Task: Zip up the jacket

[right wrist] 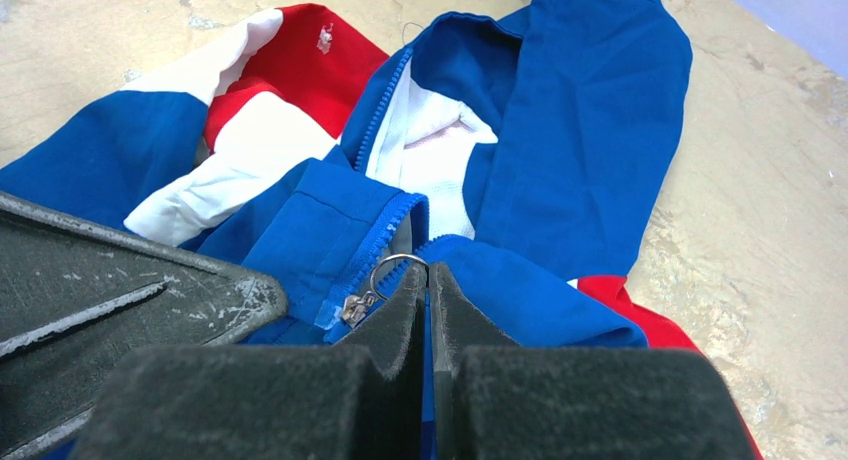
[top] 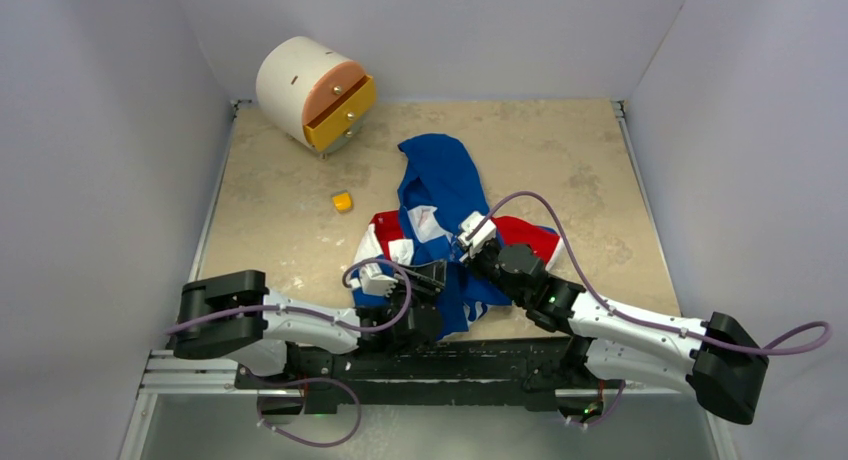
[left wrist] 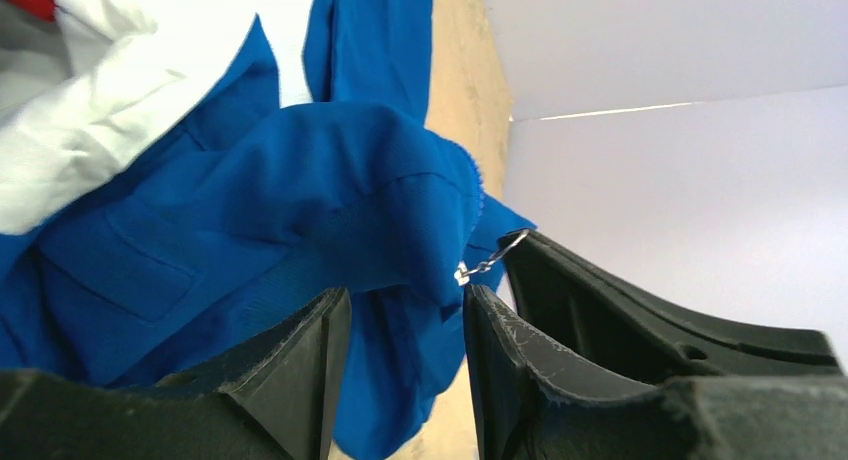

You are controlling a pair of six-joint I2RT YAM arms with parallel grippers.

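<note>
A blue, red and white jacket (top: 445, 175) lies on the table. In the right wrist view its zipper teeth (right wrist: 376, 242) run up to a metal slider (right wrist: 354, 310) with a ring pull (right wrist: 386, 263). My right gripper is shut with the edge of that ring between its fingertips. Facing it in the left wrist view, my left gripper stands part open, its two fingers apart. Folded blue fabric (left wrist: 400, 195) rises just beyond those fingers; whether any lies between them is unclear. The slider (left wrist: 461, 274) shows near the left gripper's right fingertip.
At the back left stands a white, round-bodied drawer unit (top: 300, 75) with its yellow drawer (top: 340, 115) partly out. A small yellow object (top: 342, 201) lies left of the jacket. Bare table (top: 560, 170) extends on the right.
</note>
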